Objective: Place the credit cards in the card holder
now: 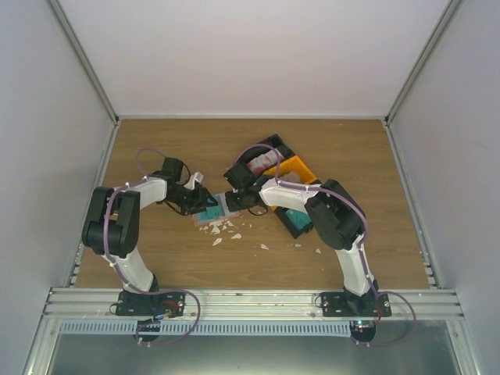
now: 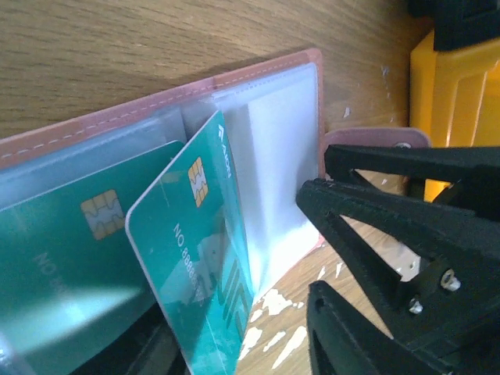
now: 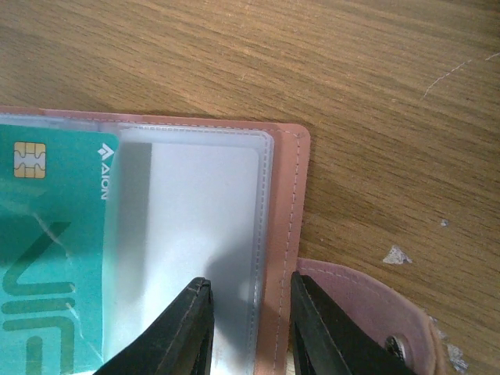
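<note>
The pink-edged card holder [image 1: 237, 214] lies open on the table, with clear plastic pockets. In the left wrist view, one teal card [image 2: 55, 250] lies flat in the left pocket. A second teal card [image 2: 199, 242] is tilted up over the middle, crossing toward the white right-hand pocket [image 2: 273, 129]. My left gripper is open around this tilted card, which lies close to its left finger [image 2: 160, 348]; contact is unclear. Above the holder's right border, my right gripper is partly open, its fingers apart. No card shows between them.
Right of the holder stand an orange bin [image 1: 306, 170] and dark trays [image 1: 275, 144] with other items, partly under the right arm. White scraps [image 1: 217, 241] are scattered in front of the holder. A strap with a snap [image 3: 355, 293] sticks out at its right edge.
</note>
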